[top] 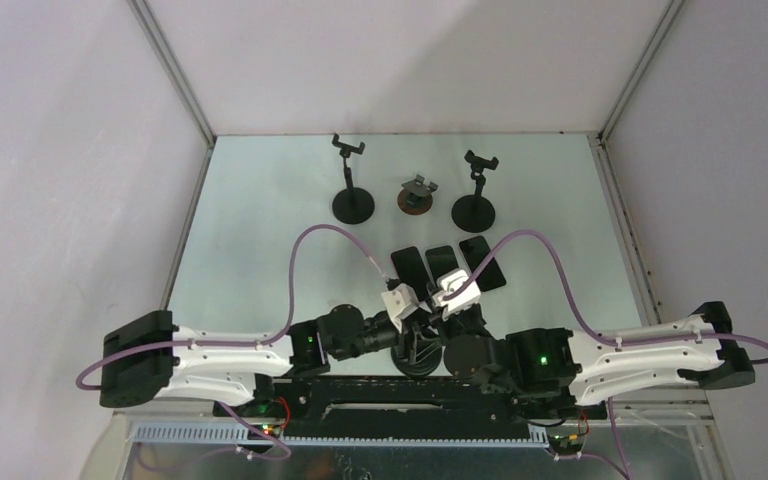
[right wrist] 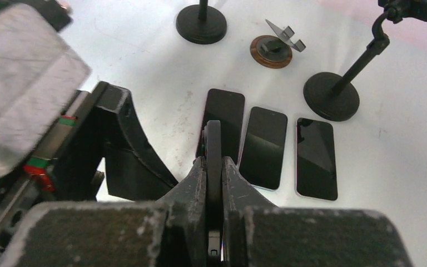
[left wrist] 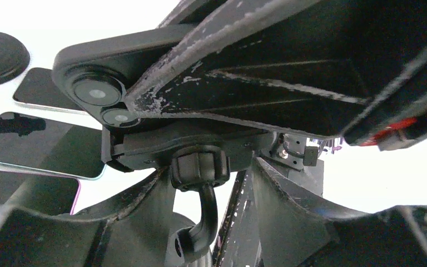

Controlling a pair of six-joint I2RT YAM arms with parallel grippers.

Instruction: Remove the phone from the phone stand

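Observation:
Edge-on in the right wrist view, a thin black phone [right wrist: 213, 178] stands upright, and my right gripper is shut on it. The left wrist view shows the phone stand's dark head [left wrist: 200, 167] and curved neck [left wrist: 207, 214] between the spread fingers of my left gripper. Scratched black fingers [left wrist: 244, 83] of the right gripper loom close above that head. Whether the phone still touches the phone stand is hidden. In the top view, both grippers meet over the stand's round base [top: 417, 363] at the table's front edge.
Three phones lie flat beyond the grippers, among them a left one [right wrist: 225, 117], a middle one [right wrist: 264, 144] and a right one [right wrist: 317, 158]. Two tall stands [top: 353, 205] [top: 474, 213] and a short stand [top: 415, 200] are farther back. The table's left side is clear.

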